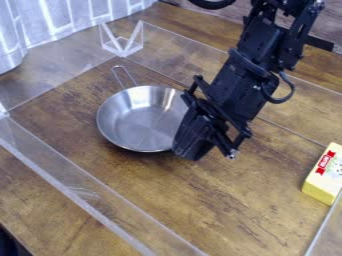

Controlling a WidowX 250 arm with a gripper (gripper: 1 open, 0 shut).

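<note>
A steel pan [138, 118] with a wire handle lies on the wooden table at the centre-left. The black arm reaches down from the upper right, and its gripper [191, 142] is low at the pan's right edge, partly covering it. The fingertips are dark and hard to make out, so whether anything is between them cannot be seen.
A yellow box [323, 175] with a red label lies at the right edge. Clear plastic walls border the wooden table [187, 205]. A clear plastic V-shaped piece [120, 36] is at the back left. The front middle is clear.
</note>
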